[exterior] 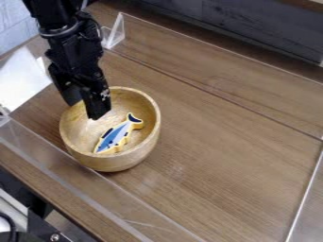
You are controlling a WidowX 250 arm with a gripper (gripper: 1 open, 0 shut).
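A wooden bowl (132, 156) sits on the table toward the left front, holding a blue fish with yellow edging (116, 133) on its floor. My black gripper (93, 106) reaches down from the upper left over the rear left part of the bowl, open, its fingertips above or just inside the bowl behind the fish and apart from it.
The wooden table (233, 142) is clear to the right and behind. Clear plastic edging runs along the left side, with white sheets at the left. A dark wall stands at the back.
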